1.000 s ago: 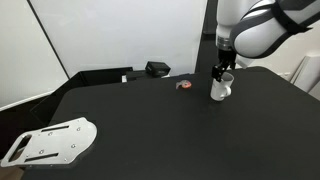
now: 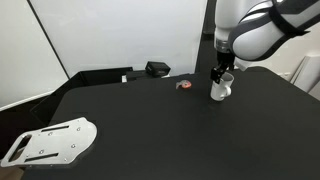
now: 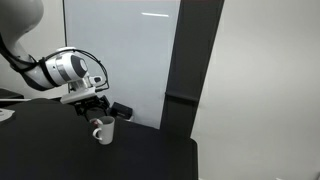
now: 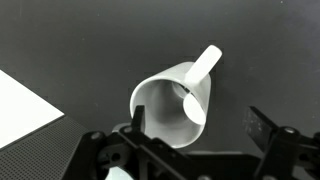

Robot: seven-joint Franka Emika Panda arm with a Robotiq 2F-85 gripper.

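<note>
A white mug (image 2: 219,88) stands on the dark table under my gripper (image 2: 223,73). From one side, the mug (image 3: 105,130) shows its handle towards the left, and my gripper (image 3: 92,106) is close above its rim. Looking down in the wrist view, I see into the mug (image 4: 150,105), its handle pointing to the upper right. A bright oval patch shows inside it; what this is I cannot tell. My gripper is open, its fingers wide apart with the mug's image nearer the left one. Nothing is gripped.
A small orange and grey object (image 2: 184,85) lies left of the mug. Behind it is a small black box (image 2: 157,69) by the white back panel. A white slotted plate (image 2: 48,143) rests at the front left. Much of the table's middle is bare.
My gripper stays above the mug, at most a touch lower than before. The mug and the other objects have not moved.
</note>
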